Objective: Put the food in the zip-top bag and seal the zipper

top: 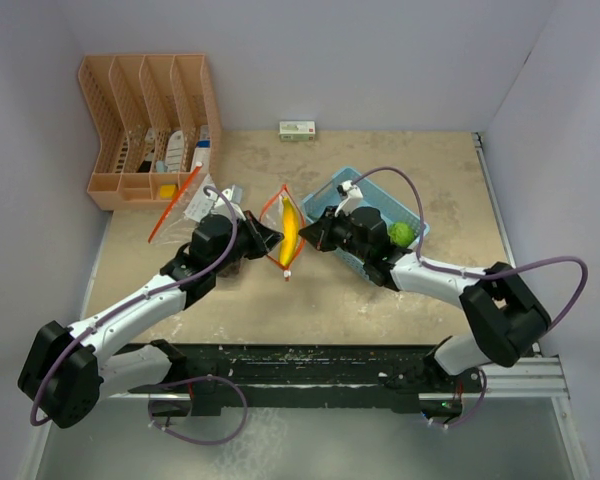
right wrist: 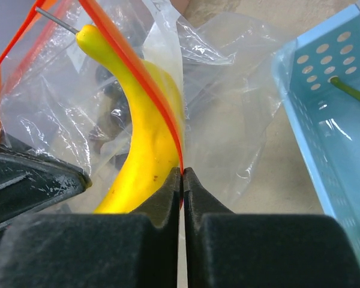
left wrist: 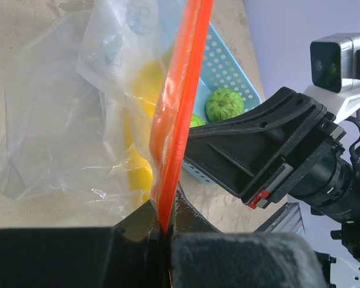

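A clear zip top bag [left wrist: 54, 120] with an orange-red zipper edge is held mouth-up between my two grippers. Inside it stands a yellow banana [right wrist: 150, 141], also seen in the top view as a yellow fruit [top: 290, 232] framed by the open mouth. My left gripper [top: 279, 241] is shut on one side of the rim, whose orange strip [left wrist: 179, 90] runs down between its fingers. On the opposite side, my right gripper is shut, with the thin red rim running down between its fingertips. The bag's bottom is partly hidden.
Behind my right arm sits a blue perforated basket [top: 332, 190] with green produce [top: 401, 234]. A tan divided rack [top: 120, 190] stands at the back left, with another red-edged bag [top: 185, 205] before it. A small box [top: 297, 130] lies at the back. The front tabletop is clear.
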